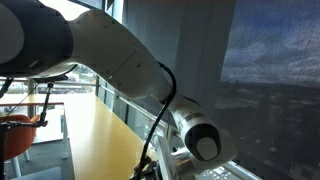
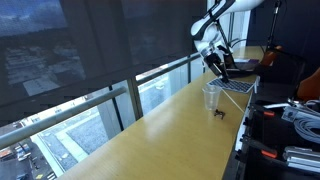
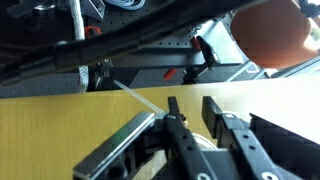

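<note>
My gripper is partly open in the wrist view, with a gap between its two dark fingertips and no object clearly held. Beneath the fingers a pale curved rim shows, partly covered by them. In exterior view 2 a clear cup (image 2: 210, 97) stands upright on the wooden table (image 2: 150, 135), below and slightly in front of the dark gripper (image 2: 217, 72). A small dark object (image 2: 220, 114) lies on the table just in front of the cup. Exterior view 1 shows mostly the white arm (image 1: 120, 60); the fingers are largely hidden there.
A thin white strip (image 2: 235, 103) sticks out in the air to the right of the cup. Equipment on a dark stand (image 2: 270, 125) borders the table's right side. The near left stretch of tabletop is bare. A window and dark blind (image 2: 60, 50) line the far side.
</note>
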